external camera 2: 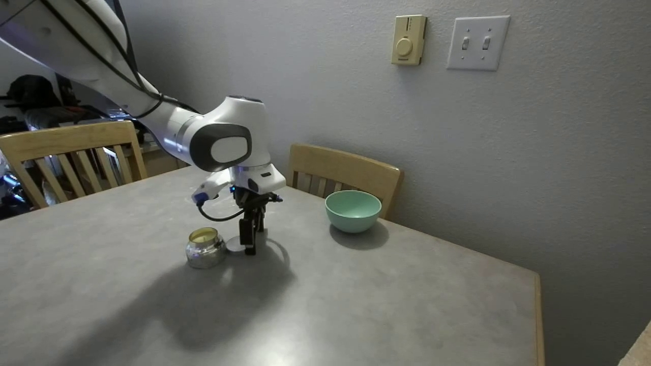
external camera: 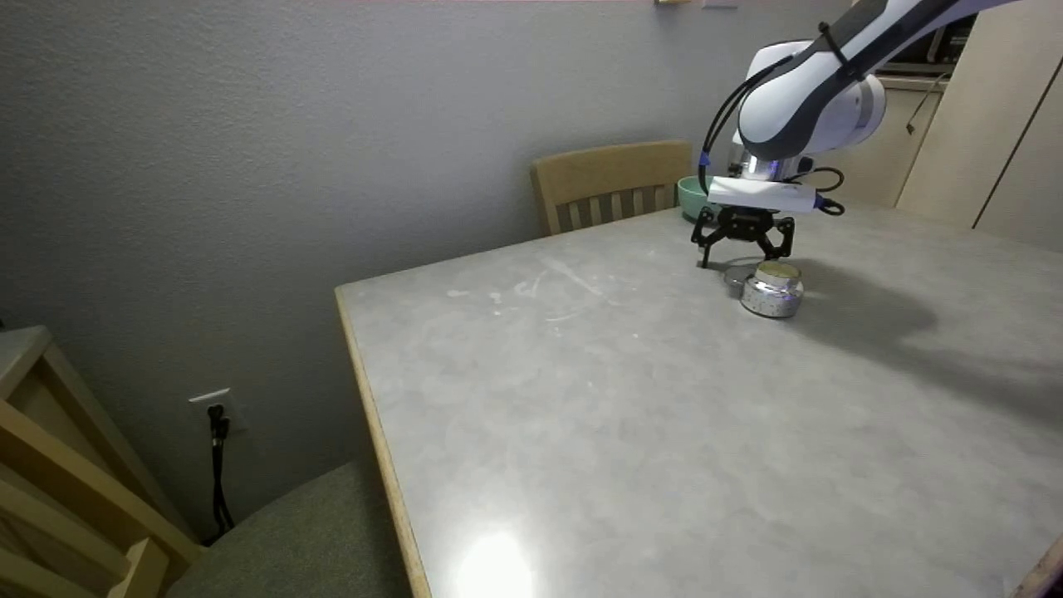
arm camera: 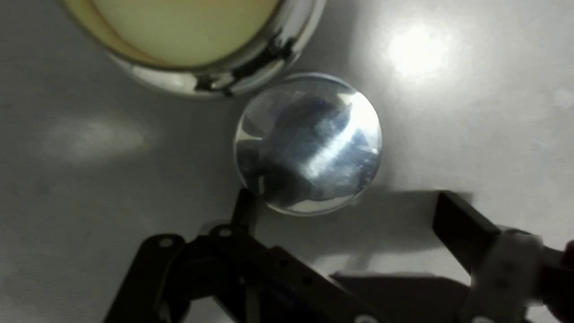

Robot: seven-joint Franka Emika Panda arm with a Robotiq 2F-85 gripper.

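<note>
A round, shiny silver lid (arm camera: 309, 145) lies flat on the table, seen whole in the wrist view. Right beside it stands a silver jar (external camera 2: 206, 249) with pale yellow wax inside, upright and without a cover. My gripper is open, pointing down, its two dark fingers spread wide with nothing held between them. In the wrist view the left fingertip (arm camera: 245, 207) comes very close to the lid's edge; whether it touches I cannot tell. The other finger stands well clear of the lid. From the first exterior view, the gripper (external camera: 737, 261) is low over the table, just behind the jar.
A green bowl (external camera 2: 353, 210) sits near the table's wall-side edge, to the right of my gripper in the second exterior view. Wooden chairs stand against the table. Most of the grey tabletop (external camera: 638, 428) is bare.
</note>
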